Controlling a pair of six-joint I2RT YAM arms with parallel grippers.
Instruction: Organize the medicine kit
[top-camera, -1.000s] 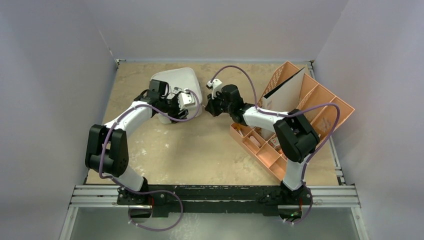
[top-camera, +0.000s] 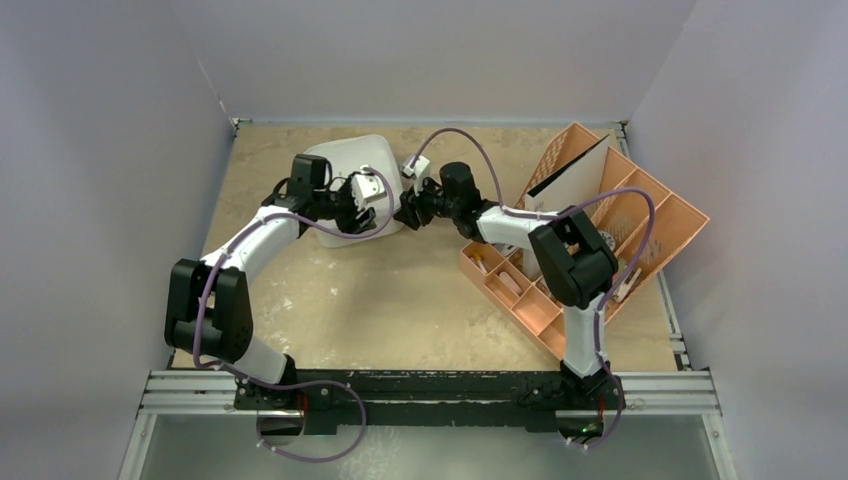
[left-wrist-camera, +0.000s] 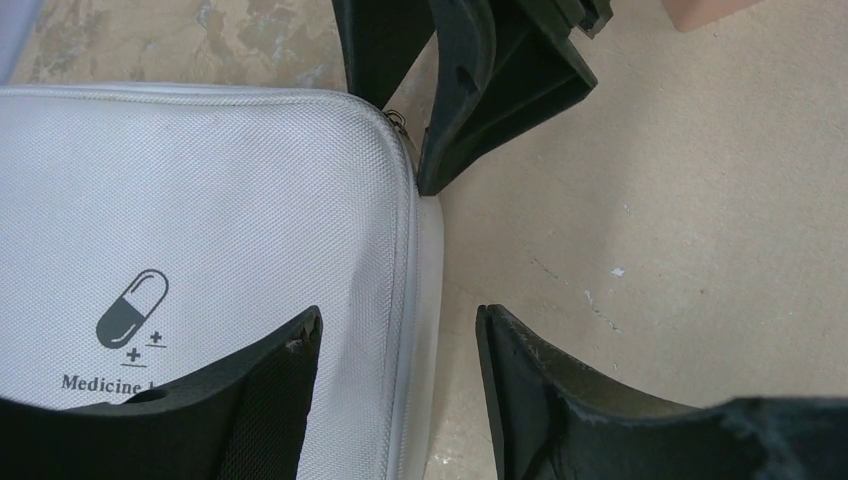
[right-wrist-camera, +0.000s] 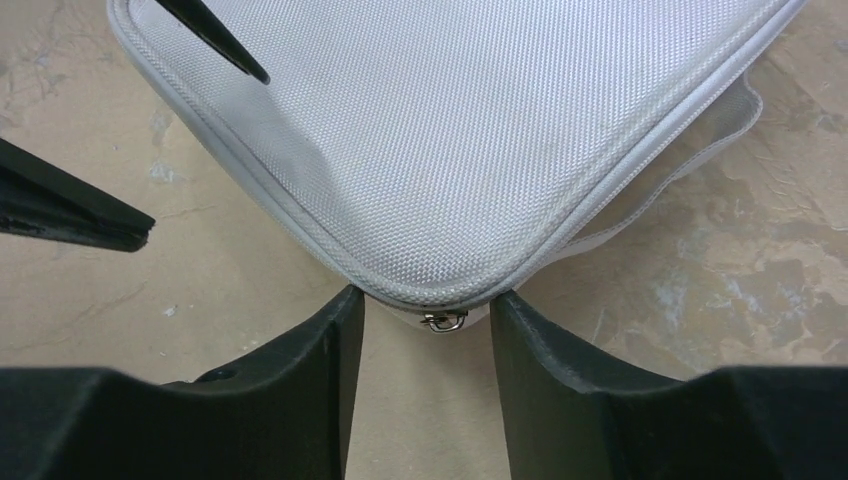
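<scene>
A white medicine bag (top-camera: 342, 152) with a pill print (left-wrist-camera: 132, 310) lies at the upper left of the table. My left gripper hangs over the bag's edge, open, nothing between its fingers. My right gripper is part open around the bag's corner, where a small zipper pull (right-wrist-camera: 445, 321) sits between its fingertips; whether they grip it is unclear. In the left wrist view the right gripper's fingers (left-wrist-camera: 455, 120) reach the corner by the zipper pull.
A pink compartment organizer (top-camera: 540, 315) with items and an upright white panel (top-camera: 572, 186) fills the right side, partly under the right arm. The front middle of the table (top-camera: 370, 310) is clear.
My right gripper has moved slightly left onto the bag's corner over the last second. The left arm has shifted slightly. The bag looks unmoved.
</scene>
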